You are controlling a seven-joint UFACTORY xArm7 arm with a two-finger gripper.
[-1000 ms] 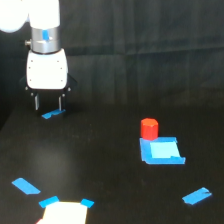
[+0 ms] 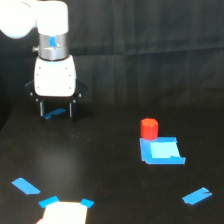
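My white gripper (image 2: 56,108) hangs at the back left, pointing down. Its two dark fingers stand well apart, so it is open, and only a strip of blue tape on the dark surface shows in the gap. A small red block (image 2: 149,129) sits right of the middle, far from the gripper. It stands at the back left corner of a pale square (image 2: 164,150) framed in blue tape. Whether it rests on the tape or just behind it, I cannot tell.
At the front edge is a cream-coloured object (image 2: 65,213), cut off by the frame, with blue tape pieces beside it. More tape lies at the left (image 2: 26,186) and front right (image 2: 197,196). The dark surface between is clear. A black curtain (image 2: 150,50) hangs behind.
My gripper has shifted a little to the right and lower in the view. The red block and the taped square have not moved.
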